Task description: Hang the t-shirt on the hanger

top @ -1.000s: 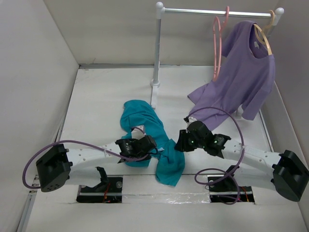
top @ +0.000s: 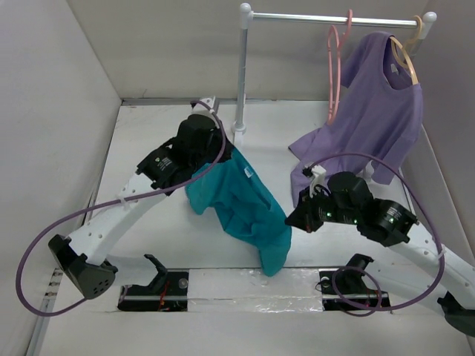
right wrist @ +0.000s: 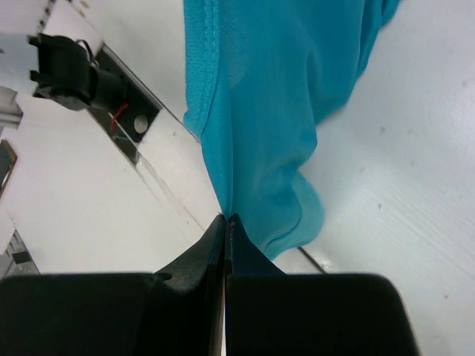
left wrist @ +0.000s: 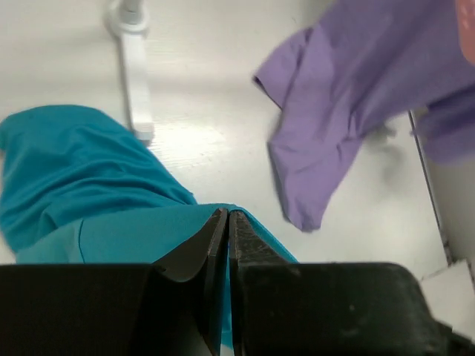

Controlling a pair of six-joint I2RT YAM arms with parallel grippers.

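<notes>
The teal t-shirt is lifted off the white floor, stretched between my two grippers. My left gripper, raised high beside the rack post in the top view, is shut on an upper edge of the fabric. My right gripper, lower and to the right, is shut on another edge of it, with the cloth trailing from the fingertips. A pink hanger hangs empty on the rail.
A purple t-shirt on a wooden hanger hangs at the right, its hem on the floor. The rack post stands behind the teal cloth. Bare floor shows at the back left.
My left arm has risen up and back, lifting part of the teal t-shirt off the floor. My right gripper has moved slightly right and up with the cloth.
</notes>
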